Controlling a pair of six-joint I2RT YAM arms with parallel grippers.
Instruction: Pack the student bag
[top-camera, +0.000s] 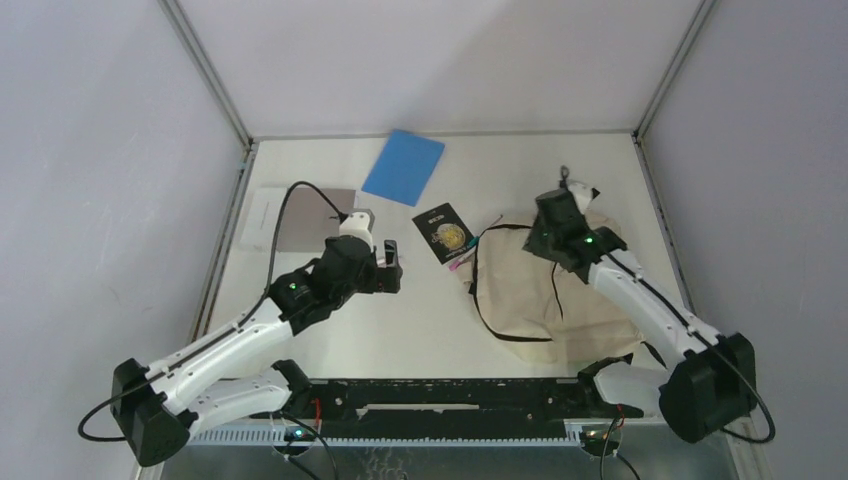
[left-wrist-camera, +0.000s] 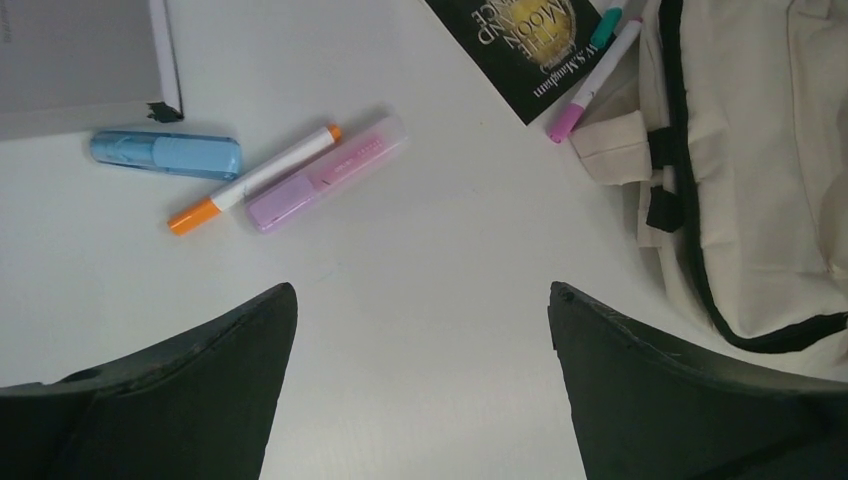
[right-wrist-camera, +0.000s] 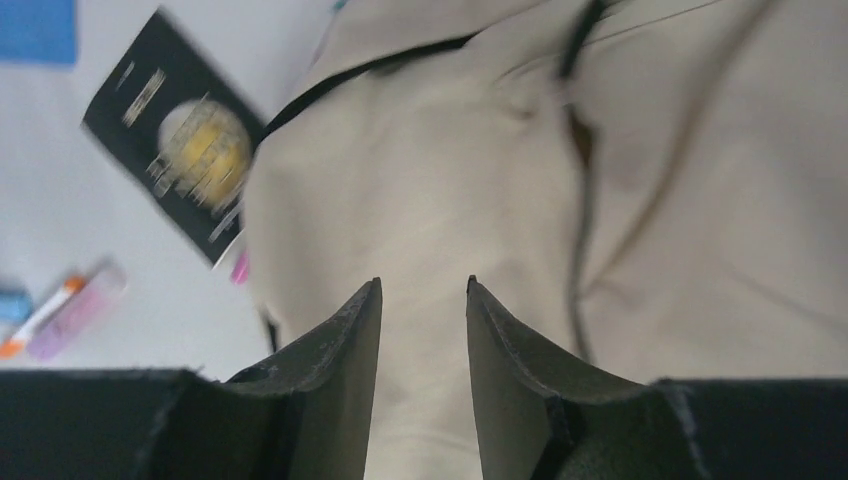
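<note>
The cream student bag (top-camera: 516, 290) with black trim lies flat on the right half of the table, its left edge against the black book (top-camera: 441, 232). Over the bag's upper part is my right gripper, its fingers parted and only blurred cloth visible beyond the gap. To the left, my left gripper hangs open over bare table. In the left wrist view, a blue highlighter (left-wrist-camera: 165, 153), an orange-capped marker (left-wrist-camera: 256, 180) and a purple highlighter (left-wrist-camera: 325, 174) lie together. A pink-capped marker (left-wrist-camera: 598, 80) and a teal-capped one (left-wrist-camera: 608, 22) rest between book and bag.
A blue folder (top-camera: 403, 168) lies at the back of the table. On the left is a grey notebook or box (top-camera: 310, 222), partly behind the left arm. Bare table (top-camera: 410, 330) stretches across the front middle. Walls close in the sides and back.
</note>
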